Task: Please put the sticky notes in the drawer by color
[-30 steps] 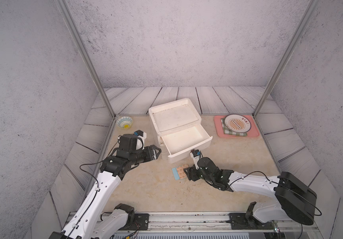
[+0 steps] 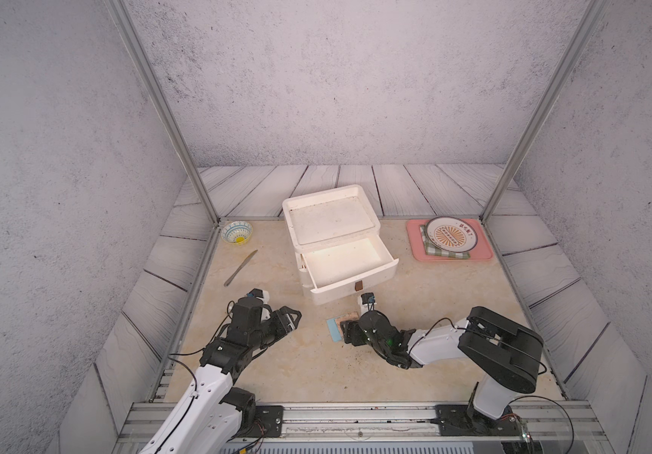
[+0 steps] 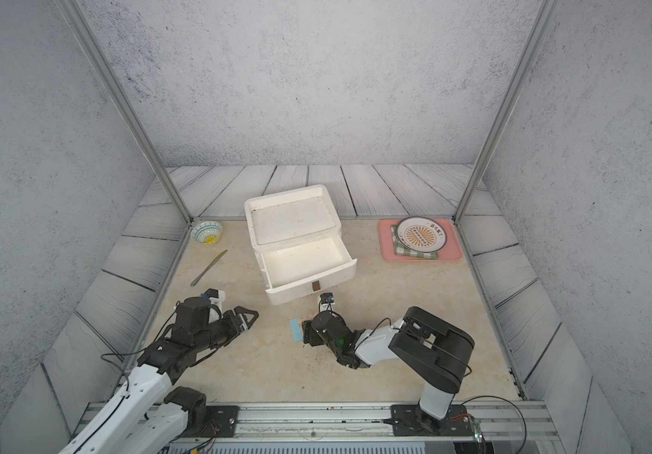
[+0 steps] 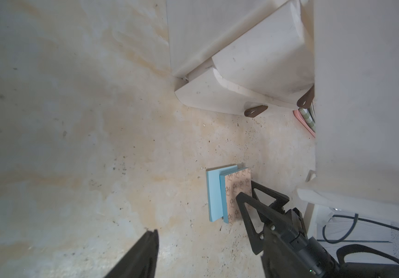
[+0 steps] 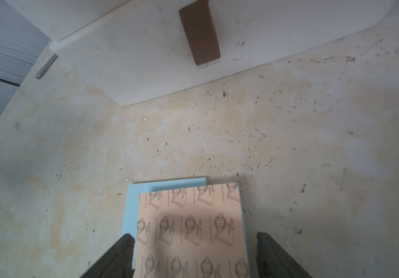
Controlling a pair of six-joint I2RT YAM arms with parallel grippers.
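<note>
A patterned pink sticky note pad (image 5: 190,227) lies partly over a blue pad (image 4: 214,192) on the table before the white drawer unit (image 2: 331,215). The open drawer (image 3: 303,257) shows an empty floor. My right gripper is open and low over the pads, its fingers either side of the patterned pad. My left gripper stands open over bare table, left of the pads, with nothing between its fingers.
A bowl (image 2: 236,232) and a knife (image 2: 240,268) lie at the left. At the back right are a pink tray (image 2: 482,249), a checked cloth and a plate (image 2: 451,234). The front left table is mostly clear.
My right gripper has moved left onto the pads. My left gripper has drawn down and toward the front, away from the drawer. The drawer unit shifted slightly from one second ago.
</note>
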